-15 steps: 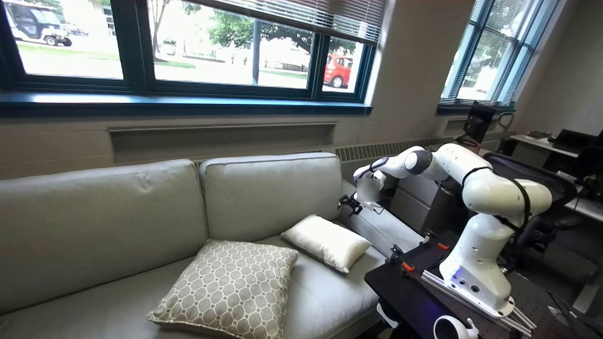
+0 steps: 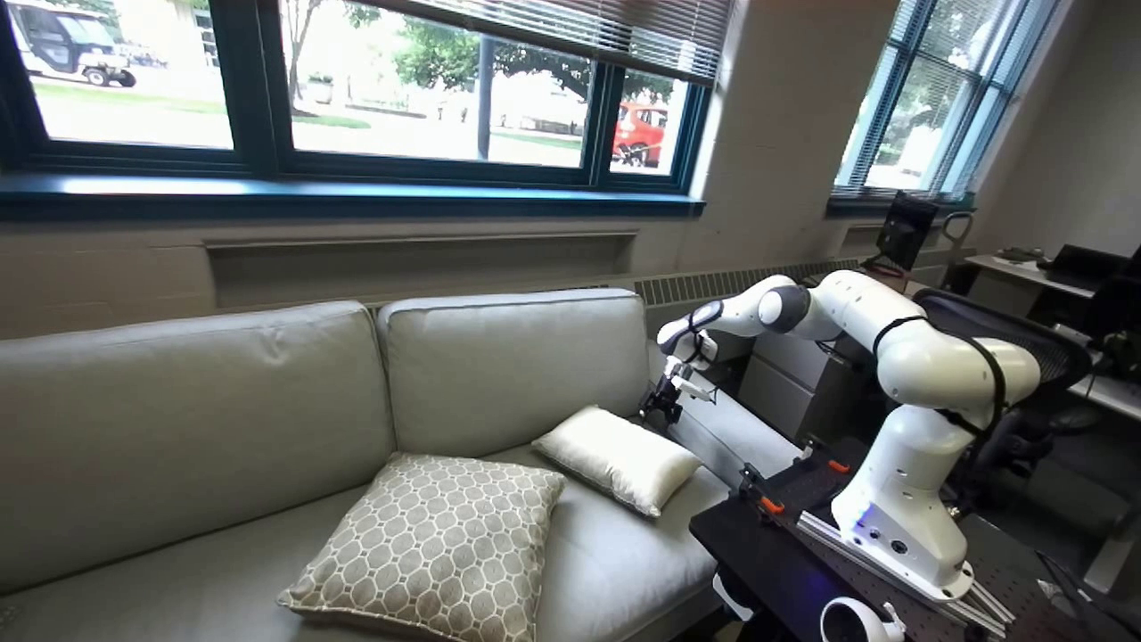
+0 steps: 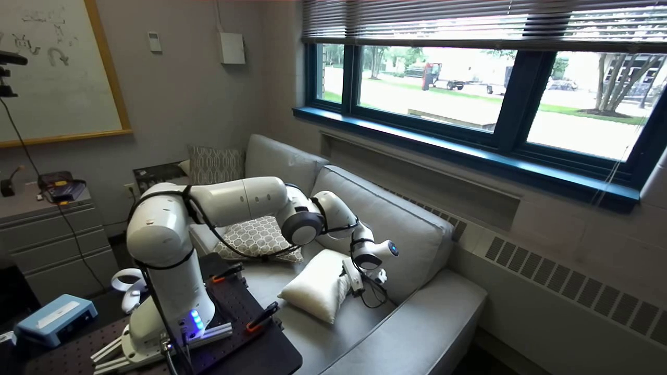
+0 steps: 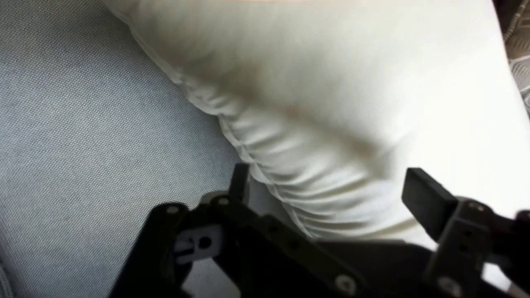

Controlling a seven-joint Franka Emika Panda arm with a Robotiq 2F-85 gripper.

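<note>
A plain white pillow point(image 2: 620, 458) lies on the sofa seat, close to the armrest. At its edge on the armrest side hangs my gripper point(image 2: 658, 412), pointing down. In the wrist view my gripper is open, one finger over the grey seat and the other over the white pillow point(image 4: 318, 64). The pillow's puckered seam runs between the two fingers, and neither is closed on it. Whether a fingertip touches the fabric I cannot tell. From the other side, the arm's wrist partly covers the pillow point(image 3: 316, 284).
A patterned beige pillow point(image 2: 439, 546) lies left of the white one. The sofa's backrest point(image 2: 519, 369) rises behind, and the armrest point(image 2: 733, 428) stands to the right. The black table point(image 2: 765, 535) carries the arm's base. Bare seat shows in front of the pillows.
My gripper has come lower and tilted from slanting sideways to pointing more steeply down, nearer the white pillow's edge. Both pillows lie where they were.
</note>
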